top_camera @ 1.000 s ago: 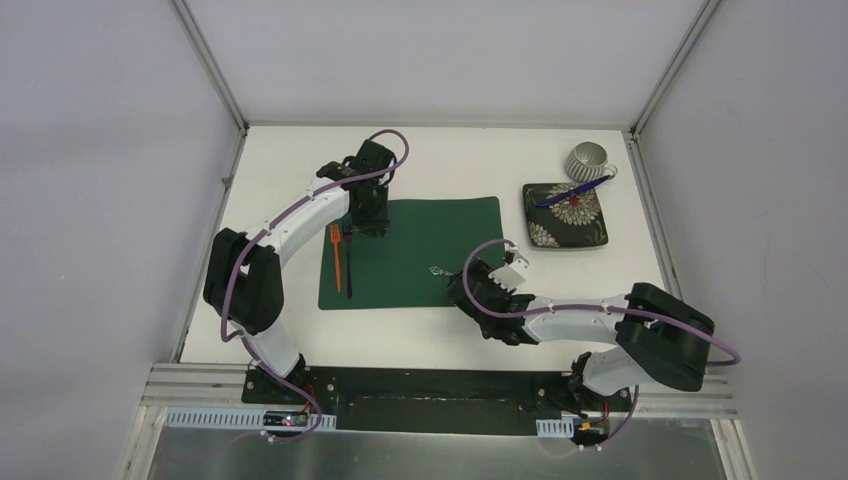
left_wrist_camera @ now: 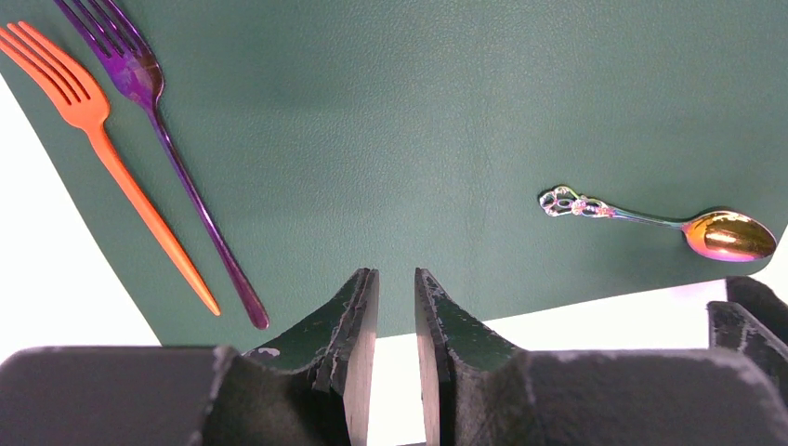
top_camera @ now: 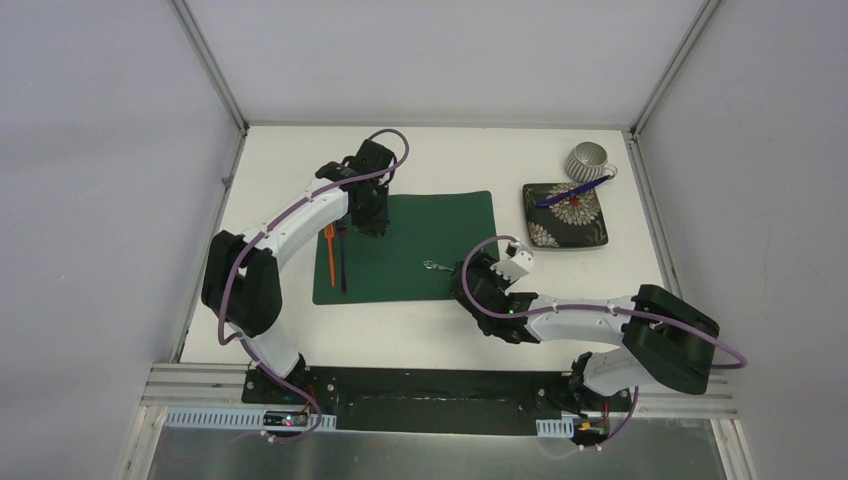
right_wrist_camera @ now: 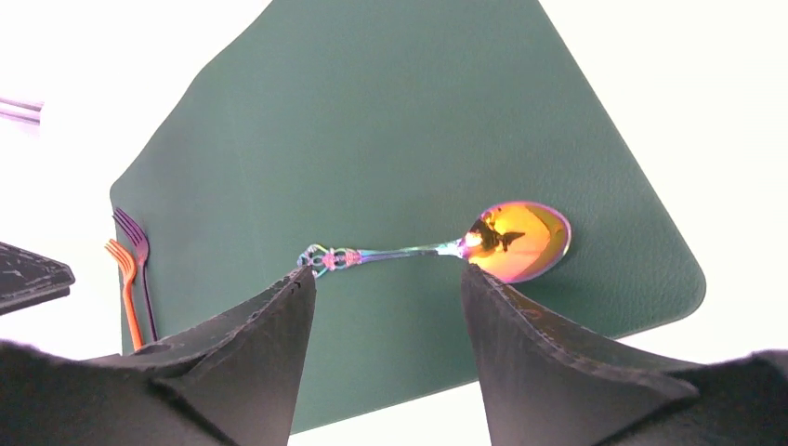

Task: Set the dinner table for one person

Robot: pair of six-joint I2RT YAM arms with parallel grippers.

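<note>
On the green placemat (top_camera: pixel 410 240) an orange fork (left_wrist_camera: pixel 130 181) and a purple fork (left_wrist_camera: pixel 186 177) lie side by side along the left side. An iridescent spoon (right_wrist_camera: pixel 516 242) with an ornate handle lies crosswise at the mat's right part. My left gripper hangs above the mat between forks and spoon, its fingers part open with nothing between them. My right gripper is above the spoon, open, with the spoon visible beyond its fingertips; in the top view the right arm hides the spoon's bowl.
A dark flowered square plate (top_camera: pixel 560 225) with a blue utensil (top_camera: pixel 570 194) across it stands right of the mat, and a striped cup (top_camera: pixel 585 160) behind it. The white table is clear at the back left and along the front.
The mat with its cutlery has shifted slightly left and toward the back since about a second ago. The right arm moved slightly right; the left arm is nearly still.
</note>
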